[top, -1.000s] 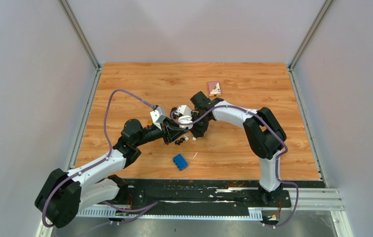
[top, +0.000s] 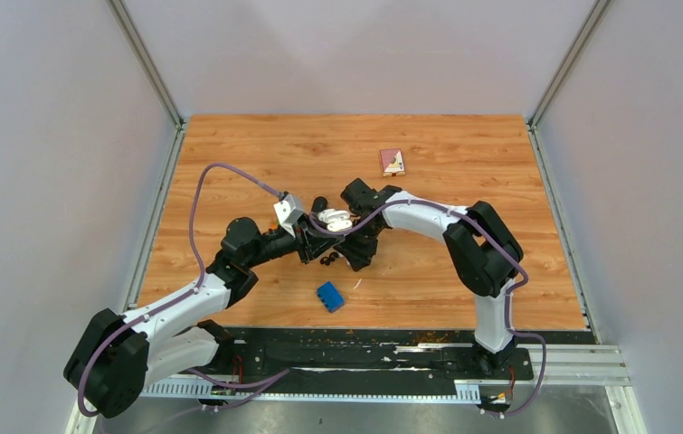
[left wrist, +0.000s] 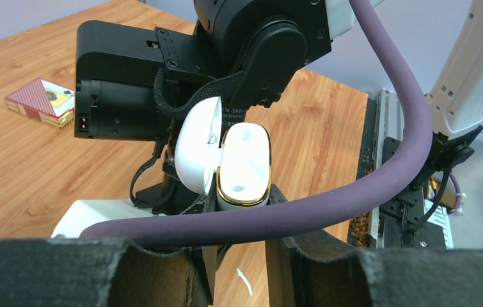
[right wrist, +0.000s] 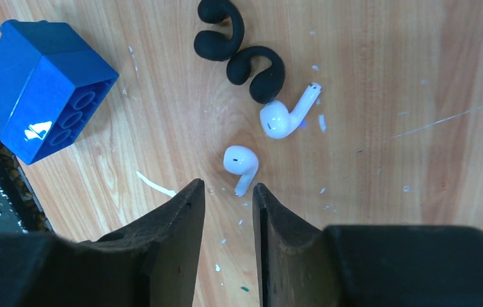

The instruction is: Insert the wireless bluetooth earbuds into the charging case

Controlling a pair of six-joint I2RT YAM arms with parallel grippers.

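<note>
The white charging case (left wrist: 244,163), lid tilted open and both wells visible, is held upright by my left gripper, shut on it, partly behind a purple cable. Below, my right gripper points down at the table, its fingertips part open just short of a white earbud (right wrist: 240,160) lying stem toward them, nothing between them. A second white earbud (right wrist: 277,118) lies a little farther, beside the black ear hooks (right wrist: 258,73).
A blue brick (top: 330,296) lies near the front edge, a small patterned box (top: 392,162) at the back. The right side of the table (top: 491,154) is clear. The purple cable crosses both arms.
My right arm has moved toward the front of the table. The left arm with the case has stayed where it was.
</note>
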